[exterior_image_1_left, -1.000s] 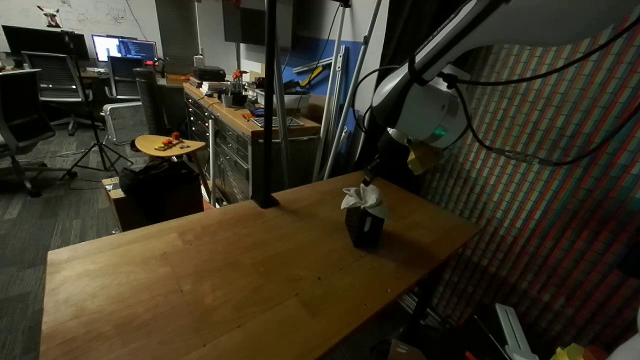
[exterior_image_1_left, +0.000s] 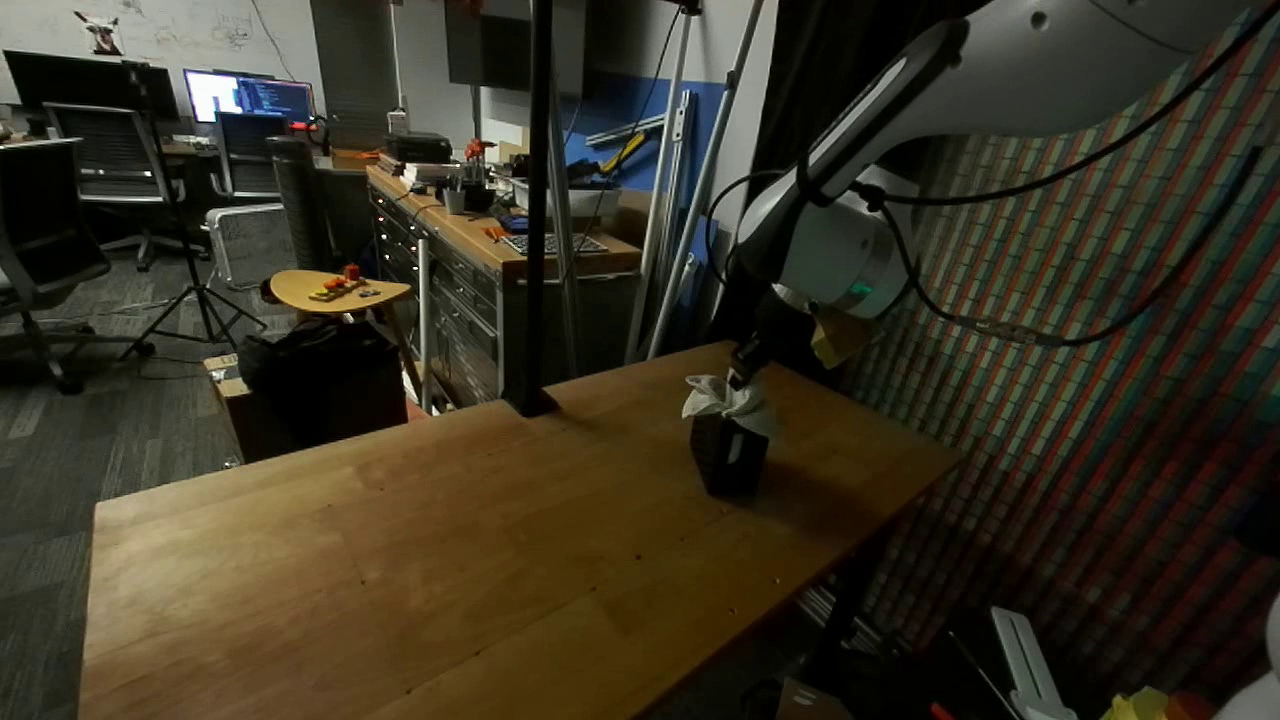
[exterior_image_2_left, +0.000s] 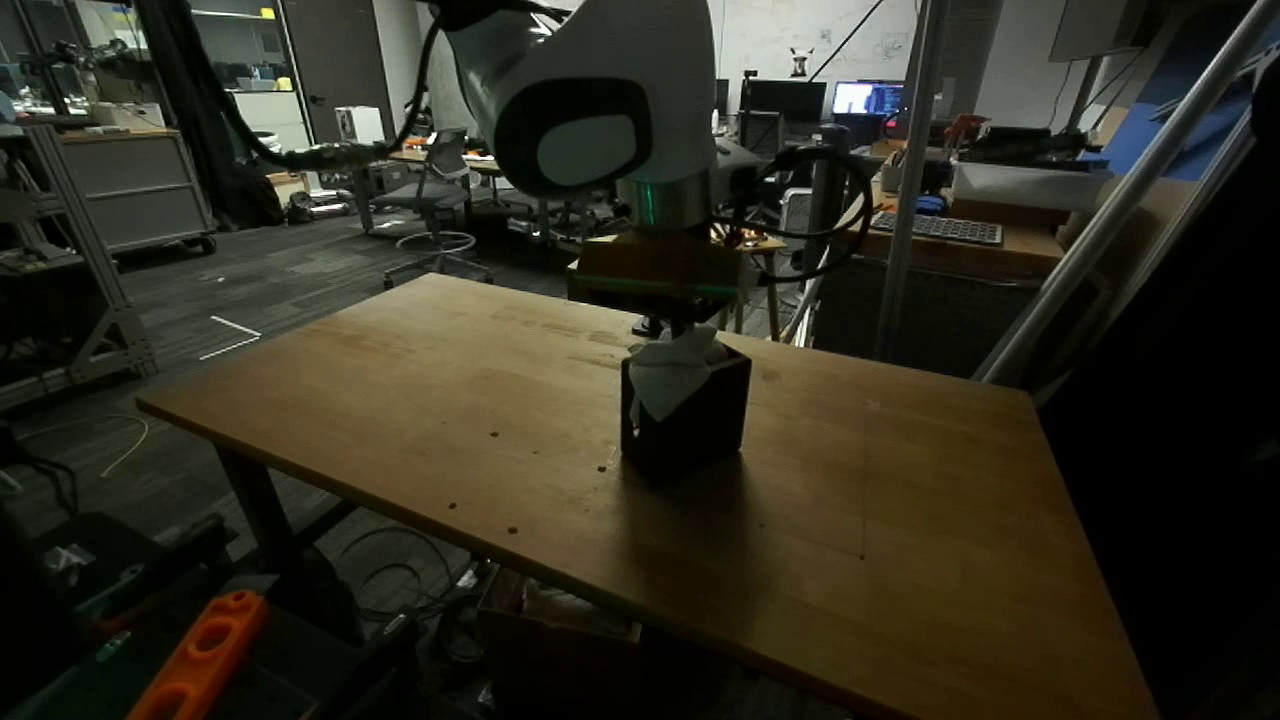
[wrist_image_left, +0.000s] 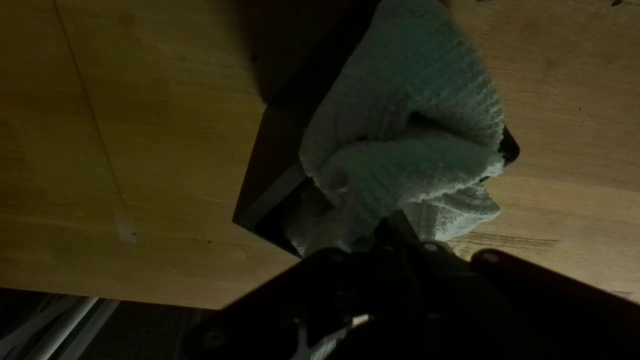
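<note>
A black box (exterior_image_1_left: 729, 456) stands upright on the wooden table, with a crumpled white cloth (exterior_image_1_left: 728, 403) bunched in its open top and draped over its rim. My gripper (exterior_image_1_left: 737, 379) points down at the cloth from above and is shut. In the wrist view the dark fingertips (wrist_image_left: 391, 227) meet the folds of the cloth (wrist_image_left: 420, 162); whether a fold is pinched between them is too dark to tell. From the other side, the cloth (exterior_image_2_left: 672, 374) hangs over the box (exterior_image_2_left: 696, 422) and hides the fingertips.
The wooden table (exterior_image_1_left: 396, 564) is otherwise bare, with wide free room away from the box. A black upright post (exterior_image_1_left: 536, 240) rises at the table's far edge. Cables (exterior_image_1_left: 960, 314) loop from the arm.
My gripper has come down a little and forward, from just above and behind the cloth to touching it. The box has stayed in place.
</note>
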